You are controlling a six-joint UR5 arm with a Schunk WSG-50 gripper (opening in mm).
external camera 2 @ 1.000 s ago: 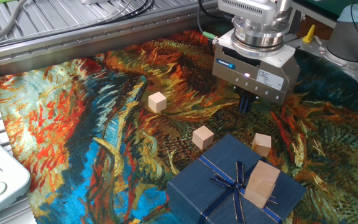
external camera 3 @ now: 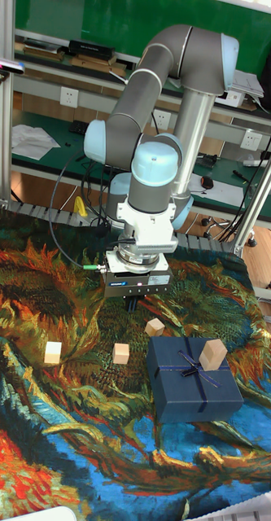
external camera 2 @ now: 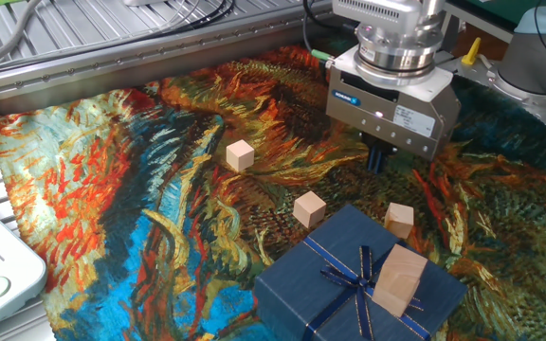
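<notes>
My gripper [external camera 2: 375, 169] hangs above the cloth behind the blocks, its dark fingers close together with nothing visible between them. It looks shut and touches no block. Three small wooden cubes rest on the cloth: a left cube [external camera 2: 240, 155], a middle cube [external camera 2: 309, 209] and a right cube [external camera 2: 399, 220] just behind the gift box. On the lid of the dark blue gift box [external camera 2: 297, 277], beside its ribbon bow [external camera 2: 360, 281], stands a taller wooden block [external camera 2: 401, 281]. In the other exterior view, the gripper [external camera 3: 132, 305] is behind the middle cube [external camera 3: 121, 353].
The patterned cloth [external camera 2: 93, 170] covers the table, with open room left of the cubes. A metal rail [external camera 2: 159, 71] runs along one edge. A white device [external camera 2: 3, 270] sits at the left, and a yellow object [external camera 2: 471, 52] near the arm's base.
My gripper has shifted only slightly, a little right. The cubes, the tall block and the gift box have stayed in place.
</notes>
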